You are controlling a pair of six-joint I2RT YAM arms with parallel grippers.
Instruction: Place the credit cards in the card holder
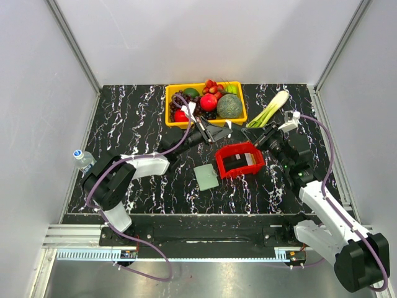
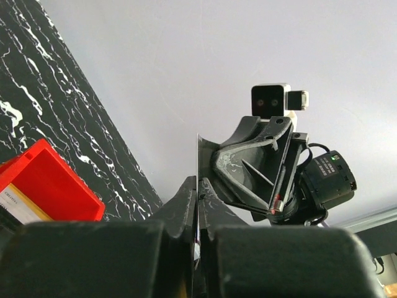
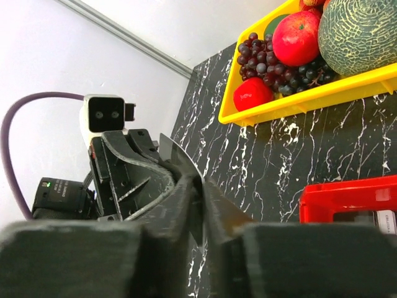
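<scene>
A thin dark card [image 3: 180, 152] stands edge-on between the two grippers. My left gripper [image 1: 226, 131] is shut on the card, whose narrow edge [image 2: 198, 164] rises between its fingers. From the right, my right gripper [image 1: 248, 133] reaches the same card, its blurred fingers [image 3: 217, 214] slightly parted around it. Below them in the top view, the red box [image 1: 224, 170] contains a black flat item [image 1: 235, 162] and a pale card [image 1: 250, 159]. A pale green flat square [image 1: 206, 177] lies left of the box; whether it is the card holder, I cannot tell.
At the back stands a yellow tray [image 1: 167, 107] of fruit. A leek-like vegetable [image 1: 270, 108] lies to its right, behind the right arm. A bottle [image 1: 82, 159] is at the far left edge. The marble table is clear at front left and front right.
</scene>
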